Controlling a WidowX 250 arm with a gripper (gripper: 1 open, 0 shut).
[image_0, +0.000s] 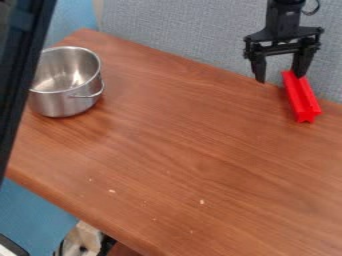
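Note:
My black gripper (279, 66) hangs at the top right, fingers open, over the far end of a red elongated block (302, 98) that lies on the wooden table near the back wall. Its right finger is close above the block; whether they touch I cannot tell. A steel pot (64, 82) stands at the left of the table.
The wooden table (174, 170) is bare across its middle and front. A grey padded wall (160, 30) borders the back edge. A dark frame edge crosses the upper left corner of the view.

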